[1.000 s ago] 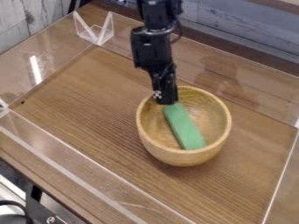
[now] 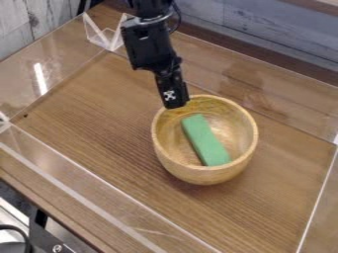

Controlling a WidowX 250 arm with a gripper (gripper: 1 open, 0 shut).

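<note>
My black gripper (image 2: 172, 97) hangs just above the back left rim of a tan bowl (image 2: 232, 169), its fingers shut with nothing visible between them. A green rectangular block (image 2: 205, 140) lies inside the bowl, slanted from upper left to lower right.
The wooden tabletop (image 2: 93, 128) is clear to the left and front of the bowl. A clear plastic object (image 2: 106, 33) stands at the back left. Walls edge the table at the back.
The gripper and arm have shifted left and slightly up, away from the green block, which still sits in about the same place in the bowl as a second ago.
</note>
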